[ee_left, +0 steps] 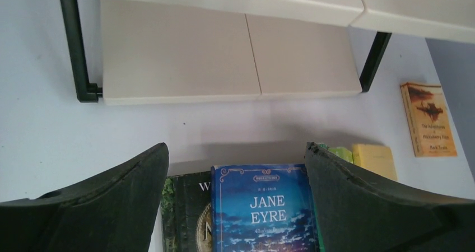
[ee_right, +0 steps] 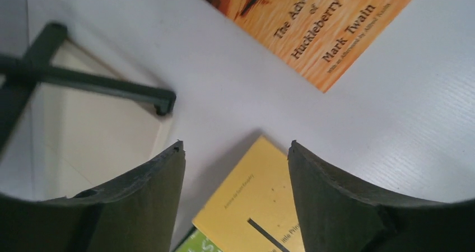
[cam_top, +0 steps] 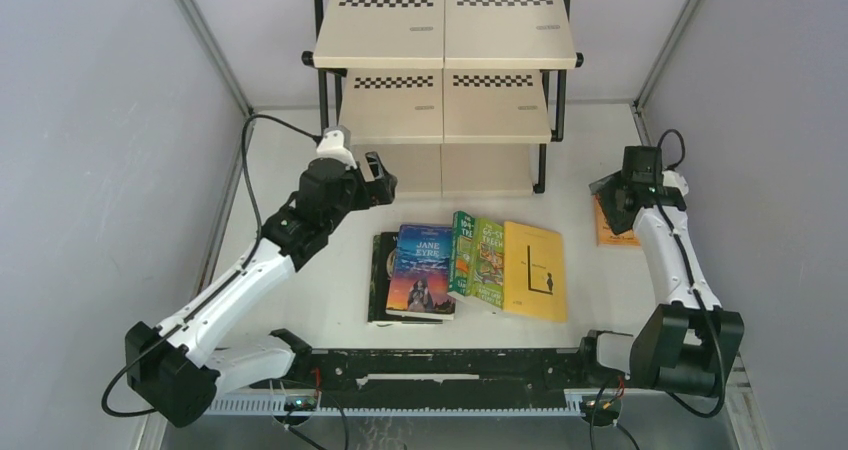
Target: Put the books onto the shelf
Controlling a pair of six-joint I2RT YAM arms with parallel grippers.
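Note:
The blue Jane Eyre book (cam_top: 420,270) lies partly over a black book (cam_top: 379,280) at the front of the table. Right of it are two green books, one partly over the other, and a yellow book (cam_top: 534,273). An orange Huckleberry Finn book (ee_right: 319,33) lies alone on the right. My left gripper, open and empty, hangs behind Jane Eyre, in front of the shelf. Over the orange book is my right gripper (cam_top: 612,202); its fingers (ee_right: 151,190) stand apart with nothing held between them.
A black-framed rack with cream shelves (cam_top: 442,105) stands at the back centre. Bare white table (cam_top: 600,290) shows around the books, with grey walls (cam_top: 770,170) on both sides.

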